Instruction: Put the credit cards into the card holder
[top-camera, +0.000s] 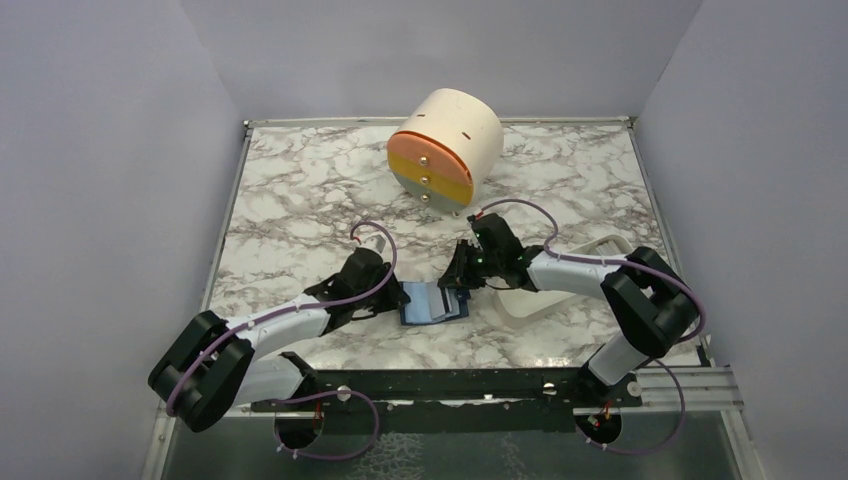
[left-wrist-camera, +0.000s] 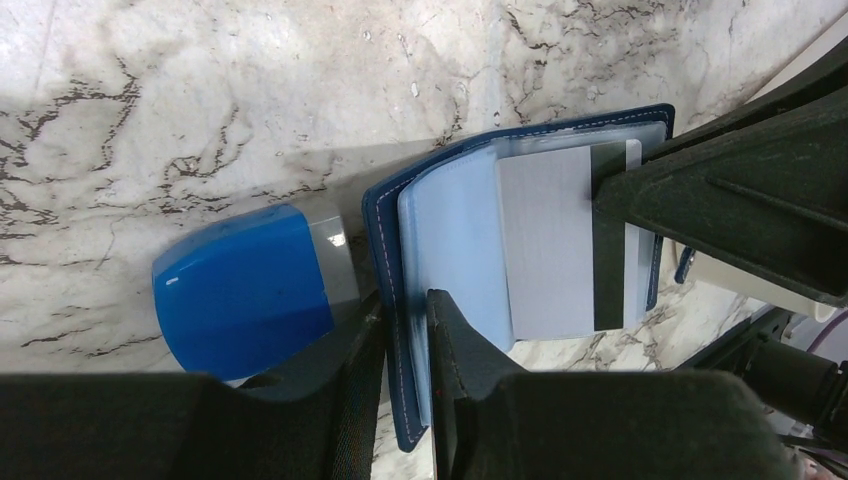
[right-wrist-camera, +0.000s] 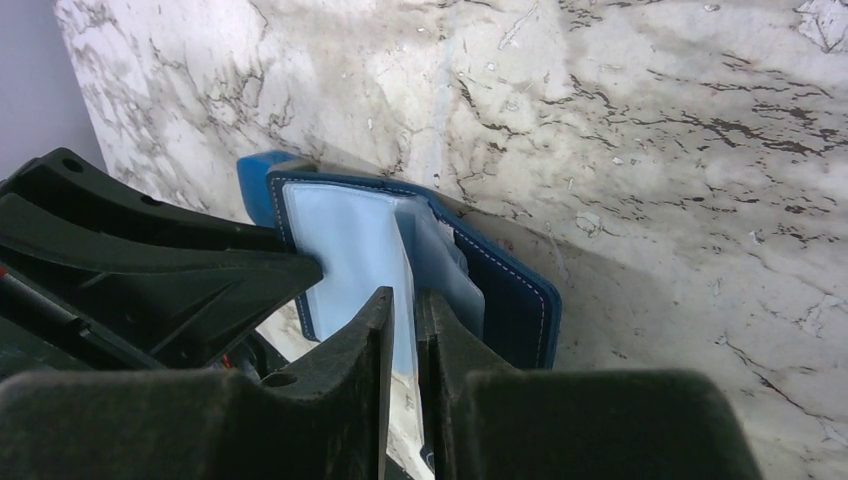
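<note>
The blue card holder (top-camera: 433, 305) lies spread on the table between both grippers. A grey card (left-wrist-camera: 545, 240) with a dark stripe rests on its light-blue flaps (right-wrist-camera: 350, 250). My left gripper is at the holder's left edge, fingertips close on either side of it; how far shut is hard to tell. My right gripper is at the right part, tips close together at the pale flap's edge. A bright blue object (left-wrist-camera: 240, 290) lies beside the holder's left edge, partly under the left gripper.
A white cylinder (top-camera: 455, 125) with coloured front stands at the back. A white tray (top-camera: 530, 310) lies under the right arm. The table's left is clear.
</note>
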